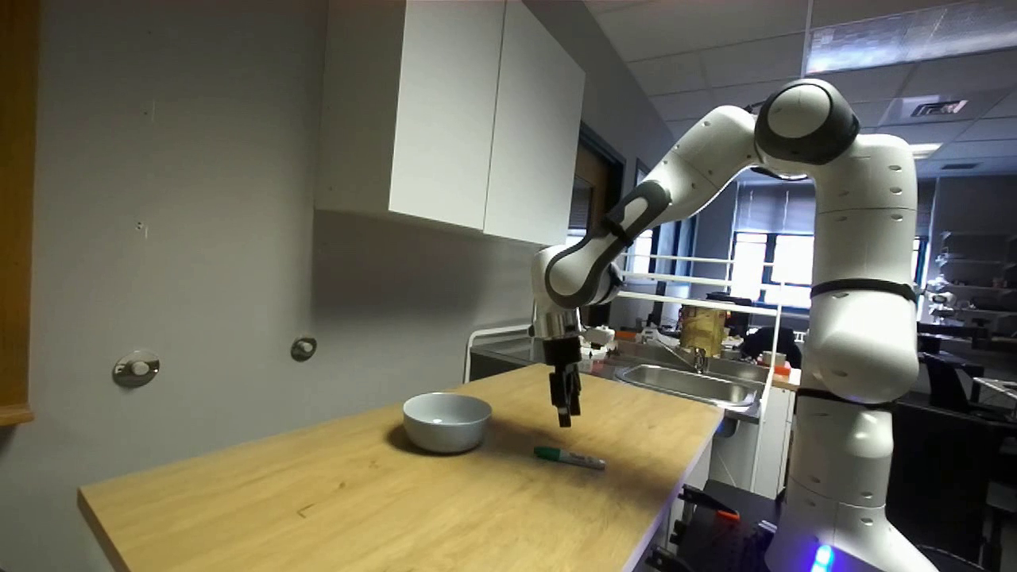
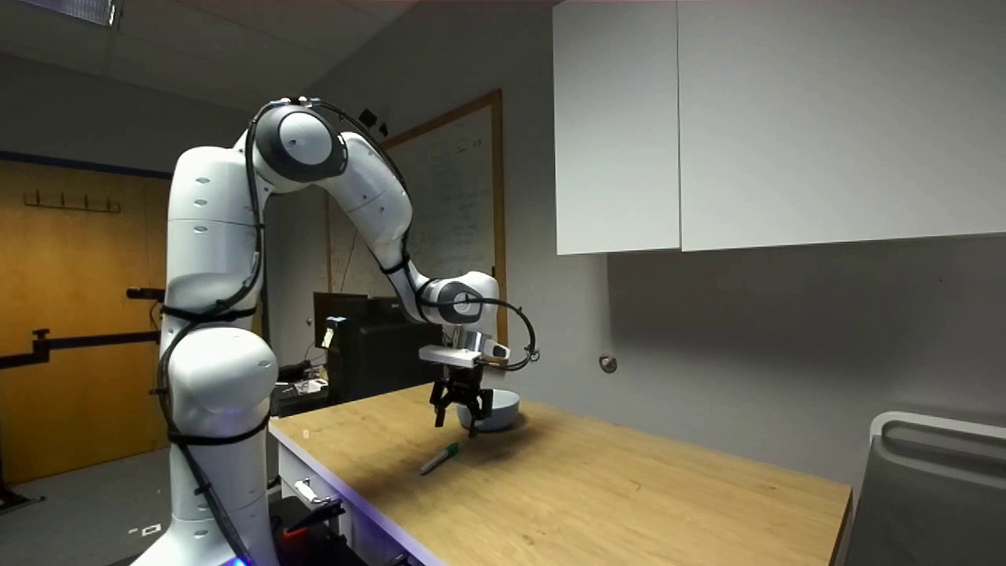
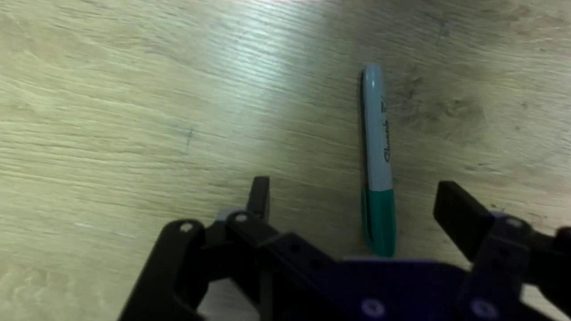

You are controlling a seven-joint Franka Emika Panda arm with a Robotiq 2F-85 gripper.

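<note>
A grey marker with a green cap lies flat on the wooden counter. In the wrist view the marker points up the frame, its green cap between the two spread fingers but below them, nearer the right one. My gripper hangs above the counter, pointing down, open and empty. From the other side, the gripper shows its fingers well apart, over and beyond the marker. A light grey bowl stands upright close to the marker; the gripper partly covers this bowl in exterior view 2.
White wall cabinets hang above the back of the counter. A sink lies past the counter's far end in exterior view 1. Much of the counter surface is bare.
</note>
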